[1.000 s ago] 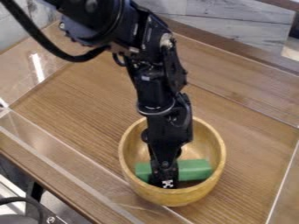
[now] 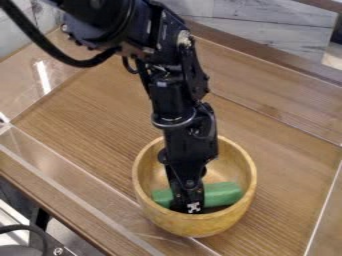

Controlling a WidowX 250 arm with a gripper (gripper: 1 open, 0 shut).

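Note:
My black gripper (image 2: 187, 190) reaches down into a yellow bowl (image 2: 151, 175) that sits near the front of the wooden table. Inside the bowl lies a green rectangular block (image 2: 223, 192), crossing under the gripper's lower end. The fingers are shut around the middle of the green object, as far as shows; their tips are partly hidden by the dark gripper body and the bowl.
The wooden table (image 2: 80, 120) is clear left of the bowl and behind it. A pale wood-grain wall (image 2: 274, 30) runs along the back. A black cable hangs at the lower left, beyond the table's front edge.
The gripper has shifted very slightly within the bowl; the bowl and green object stand almost as before.

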